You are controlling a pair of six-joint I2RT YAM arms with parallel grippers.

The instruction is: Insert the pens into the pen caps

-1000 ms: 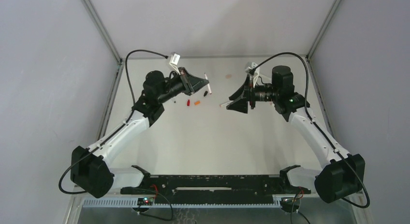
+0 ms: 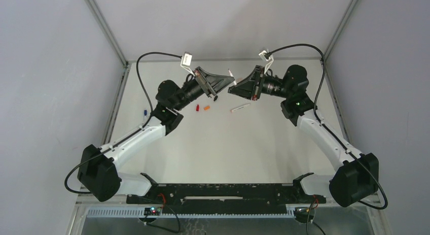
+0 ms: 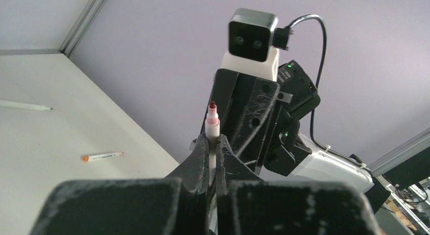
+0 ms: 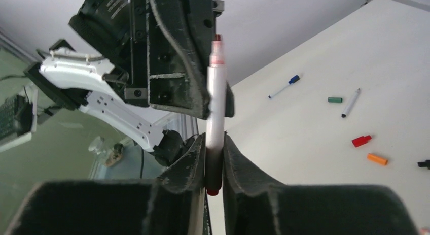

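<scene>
Above the table, a white pen with a red tip [image 3: 212, 125] stands upright between my two grippers. My left gripper is shut on it. My right gripper has its fingers around the same pen's other end, close on it; whether they grip is unclear. Loose on the table lie a red cap [image 4: 361, 140], an orange cap [image 4: 377, 158], a green cap [image 4: 334, 99], a pen with a blue cap [image 4: 284, 87], a white pen [image 4: 351, 103] and an orange-ended pen [image 3: 102, 156].
The white table [image 2: 218, 148] is clear in its front half. A black cap [image 4: 424, 164] lies near the orange cap. Walls stand at both sides and the back.
Both grippers have risen and drawn together; the pen in my left gripper moved right, and my right gripper's fingers have closed in around it.
</scene>
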